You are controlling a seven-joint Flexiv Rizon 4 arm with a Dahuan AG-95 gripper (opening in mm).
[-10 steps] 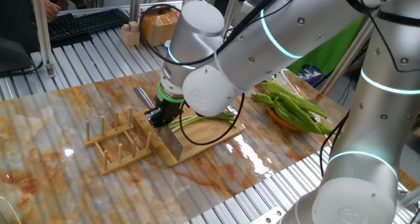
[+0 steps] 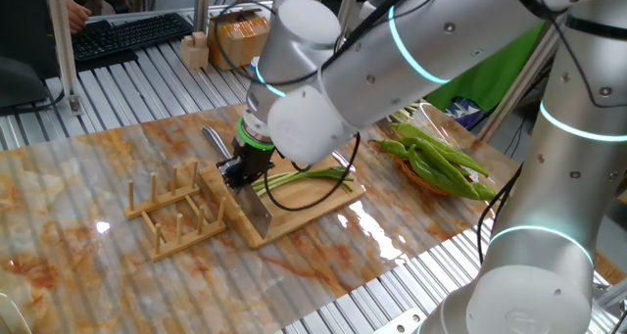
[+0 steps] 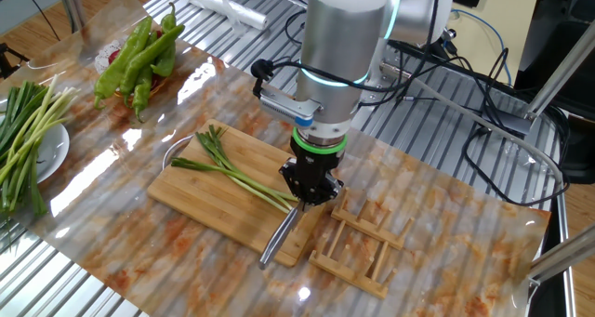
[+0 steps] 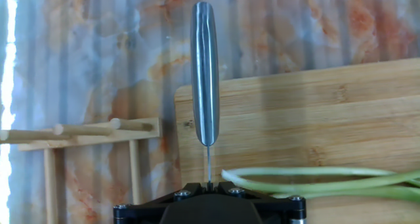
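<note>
A knife with a shiny metal handle (image 4: 205, 73) and a broad blade (image 2: 257, 214) is held by my gripper (image 2: 235, 172), which is shut on the top of the blade near the handle. Its handle (image 3: 279, 238) sticks out past the board's edge, tilted. The blade stands on edge over the near-rack end of the wooden cutting board (image 2: 309, 209); whether it touches the wood cannot be told. Green onion stalks (image 3: 237, 175) lie along the board, their pale ends close to the gripper and blade. In the wrist view most of the blade is hidden.
Right beside the board stands a wooden peg rack (image 2: 176, 221). Green peppers (image 2: 431, 163) fill a basket at the other side, and more green onions (image 3: 33, 145) lie on a white plate (image 3: 56, 154). Marbled table surface is free in front of the board.
The arm and wrist have shifted slightly, and the knife has moved a little with them. The grip stays shut; board, rack and peppers have not moved.
</note>
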